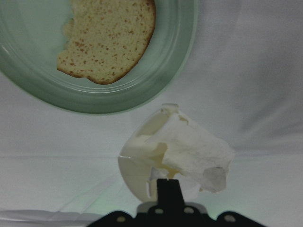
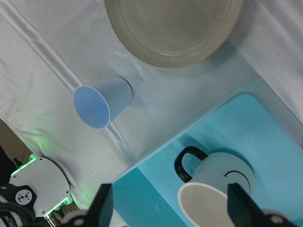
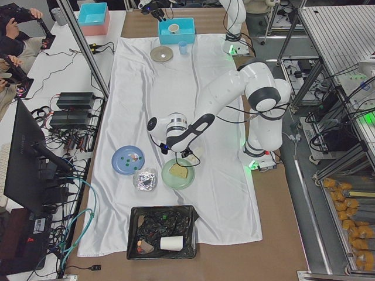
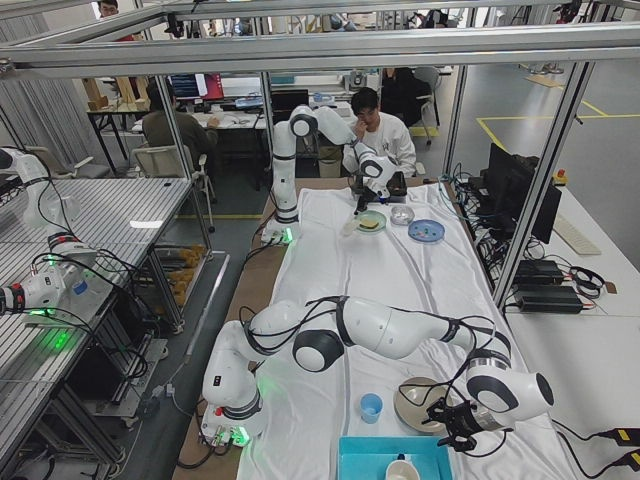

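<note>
My left gripper is shut on crumpled white paper and wrapper [image 1: 194, 156], held between its fingers. Beside the paper, a green plate [image 1: 177, 56] holds a bread slice [image 1: 109, 42]. My right gripper stands open over a blue bin [image 2: 255, 137] containing a white mug [image 2: 215, 175] with a black handle. A light blue cup [image 2: 113, 97] lies or stands near the bin, beside a beige plate [image 2: 199, 52].
A blue plate [image 3: 128, 149] with small green items and a shiny foil packet [image 3: 145, 180] sit left of the green plate. A black lined tray [image 3: 161, 213] is at the near edge. The cloth's middle is clear.
</note>
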